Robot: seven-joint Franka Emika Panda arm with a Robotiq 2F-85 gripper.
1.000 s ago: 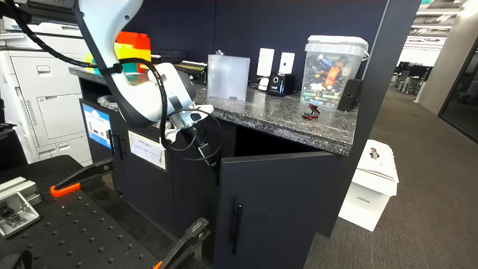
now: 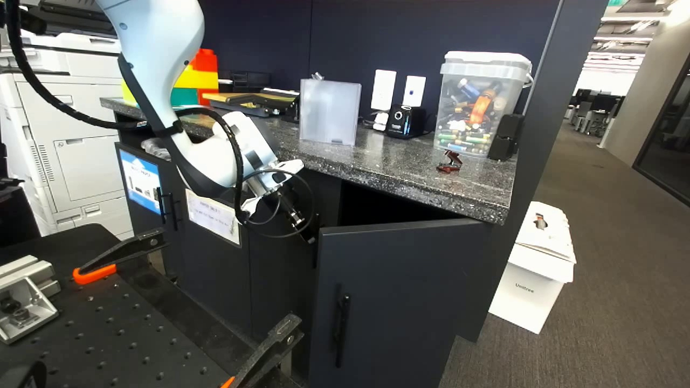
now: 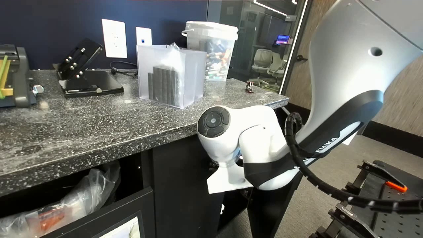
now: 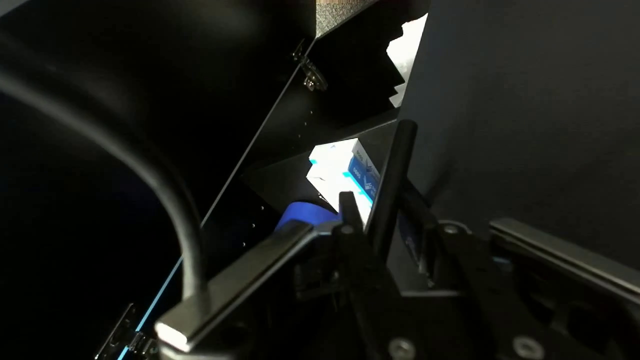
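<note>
In the wrist view a black bar handle (image 4: pixel 399 159) stands out from a dark closed door panel (image 4: pixel 528 132). My gripper straddles its lower part, with one finger on each side. The fingers stand apart, and a gap shows between the left finger and the bar; contact on the right side is too dark to tell. From exterior view 1, the gripper (image 2: pixel 309 234) hangs below the counter edge, beside the swung-out cabinet door (image 2: pixel 394 291). In exterior view 2 the arm hides the gripper.
Inside the cabinet are a white and blue box (image 4: pixel 336 168) and a blue object (image 4: pixel 304 213). Above is the speckled counter (image 2: pixel 394 165), bearing a translucent bin (image 2: pixel 330 113) and a lidded tub (image 2: pixel 482 103). Clamps (image 2: pixel 268 352) line the near black table.
The arm's wrist has shifted slightly left and lower, and the gripper has tilted a little. The swung-out door and the things on the counter stand as before.
</note>
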